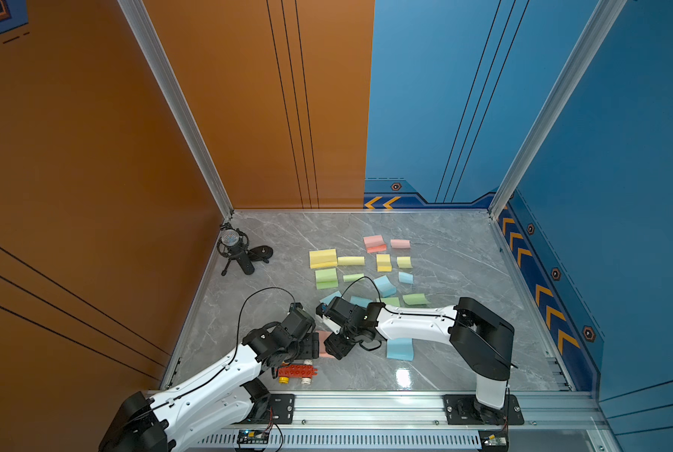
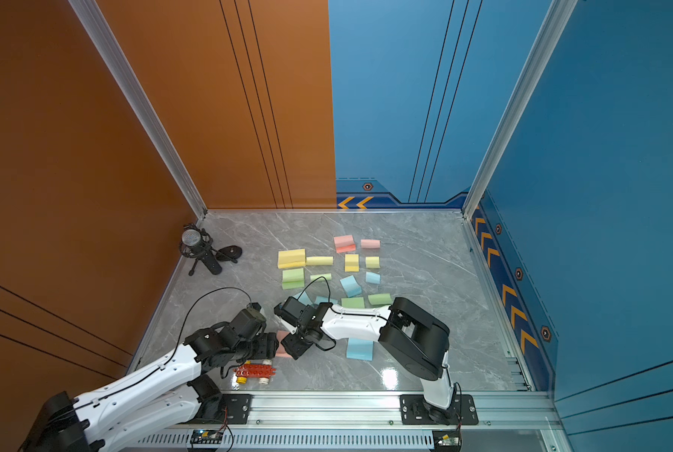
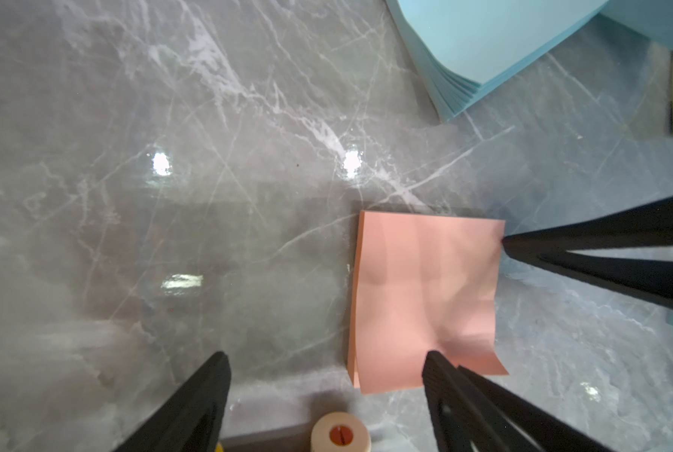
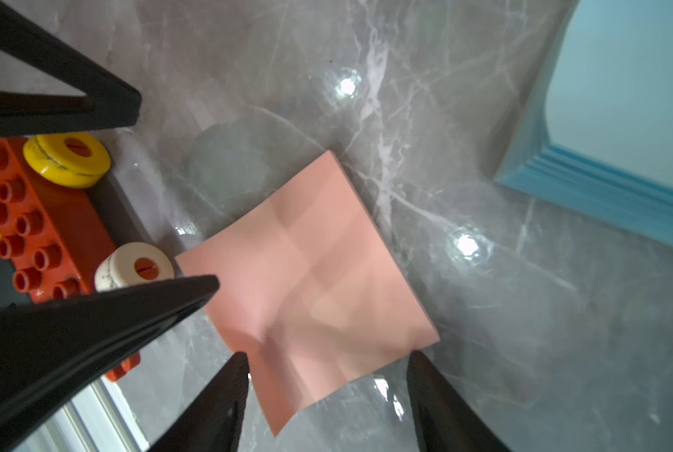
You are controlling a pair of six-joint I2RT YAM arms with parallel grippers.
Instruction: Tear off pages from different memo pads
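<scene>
A pink memo pad [image 1: 325,345] lies on the grey marble table near its front, between the two grippers. In the left wrist view this pad [image 3: 419,293] has one lower corner curled up; my left gripper stands open, and one finger [image 3: 457,399] overlaps the pad's lower edge. The right wrist view shows the same pad [image 4: 306,278] lying askew ahead of my right gripper, which is open with nothing between its fingers. One of the left gripper's fingers [image 4: 185,293] reaches over the pad's left side there.
A red toy-brick car [image 1: 297,370] sits just below the left gripper. A blue pad [image 1: 400,348] lies to the right. Several yellow pads [image 1: 322,258], green pads [image 1: 326,278] and pink pads [image 1: 374,244] spread behind the arms. A black stand [image 1: 234,248] occupies the back left corner.
</scene>
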